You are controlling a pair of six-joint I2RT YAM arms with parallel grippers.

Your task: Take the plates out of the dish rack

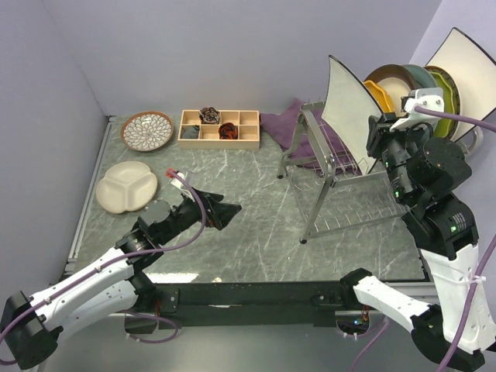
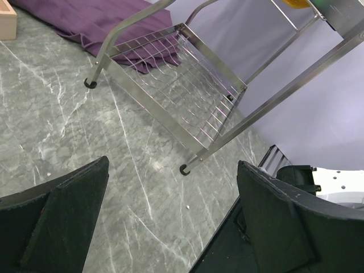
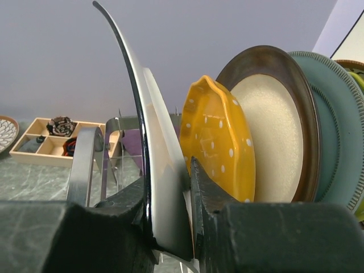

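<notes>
A large square white plate [image 1: 346, 112] with a black rim leans at the left end of the metal dish rack [image 1: 324, 153]. My right gripper straddles its near edge, one finger on either side; the fingers are part open, and how firmly they press cannot be told. Behind it in the rack stand an orange dotted dish [image 3: 219, 142], a brown-rimmed cream plate [image 3: 272, 122] and a teal plate [image 3: 335, 114]. Farther right are a green dish [image 1: 444, 87] and another white plate [image 1: 470, 68]. Over the table, my left gripper is open and empty.
On the table's left lie a divided cream plate [image 1: 126, 186] and a patterned plate [image 1: 147, 131]. A wooden compartment box [image 1: 186, 142] and purple cloth [image 1: 279, 125] are along the back. The middle of the marble table [image 1: 260, 240] is bare.
</notes>
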